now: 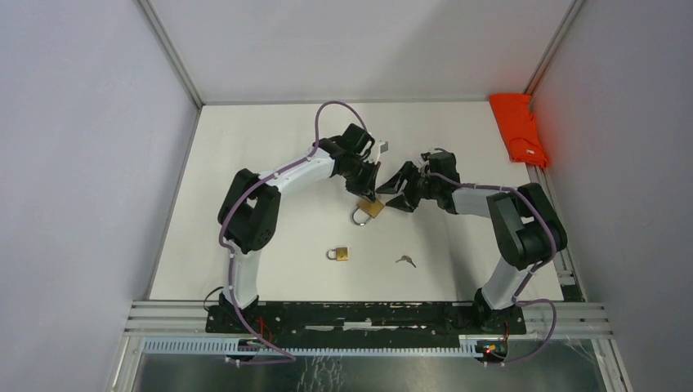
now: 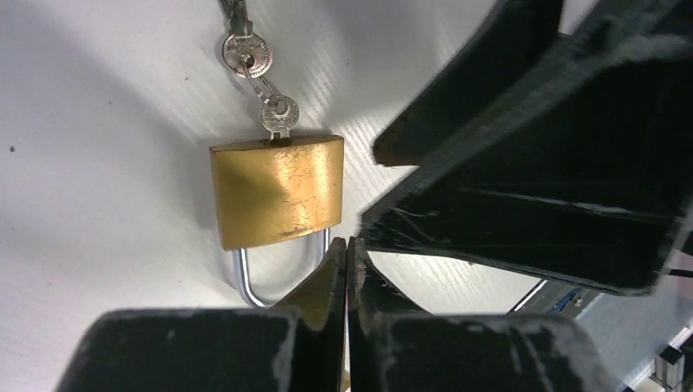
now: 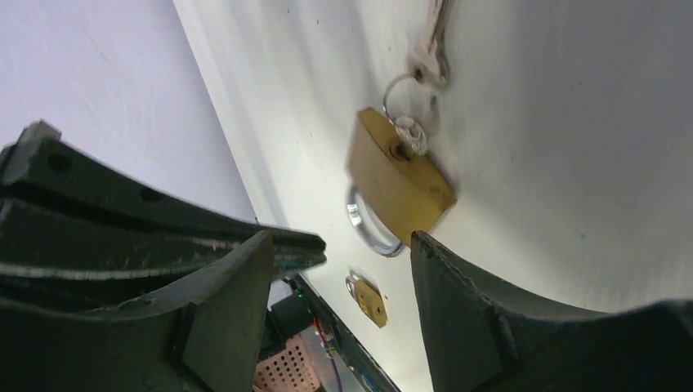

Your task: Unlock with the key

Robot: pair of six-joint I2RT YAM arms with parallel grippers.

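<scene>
A brass padlock (image 2: 278,192) with a steel shackle sits over the white table, just beyond my left gripper. A round-headed key (image 2: 279,113) has its blade in the padlock's end; a ring links it to a second key (image 2: 247,54). My left gripper is shut, its fingertips together and nothing visible between them. In the right wrist view, its dark fingers (image 3: 298,249) look apart from the blurred padlock (image 3: 400,184). My right gripper stands open near the padlock, nothing between its fingers. From above, both grippers are close together over the padlock (image 1: 372,207).
A smaller brass padlock (image 1: 337,254) and a pair of loose keys (image 1: 406,260) lie nearer the front of the table. A red cloth (image 1: 520,129) hangs over the back right corner. The table's left side is clear.
</scene>
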